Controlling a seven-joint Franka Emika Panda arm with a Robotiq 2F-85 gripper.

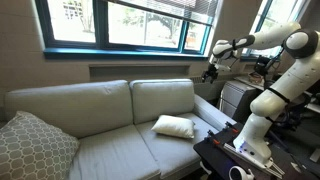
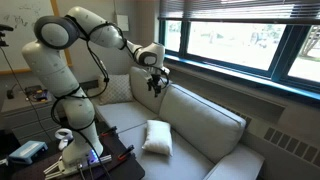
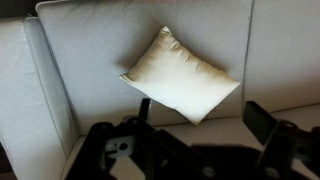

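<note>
A plain white pillow [image 1: 174,127] lies flat on the seat of the light grey sofa [image 1: 105,140]. Exterior view 2 also shows this pillow [image 2: 158,137] resting alone on the cushions. From above, the wrist view has the pillow [image 3: 182,76] turned at an angle, just ahead of the fingers. My gripper is open, its two dark fingers spread wide with nothing held between them. High over the sofa, the gripper [image 1: 210,75] hangs well clear of the pillow at the end of the white arm.
At the sofa's left end sits a patterned pillow [image 1: 37,147]. Behind the backrest runs a wall with windows [image 1: 145,25]. A dark table [image 1: 220,158] stands around the arm's base. Sofa seat space around the white pillow is free.
</note>
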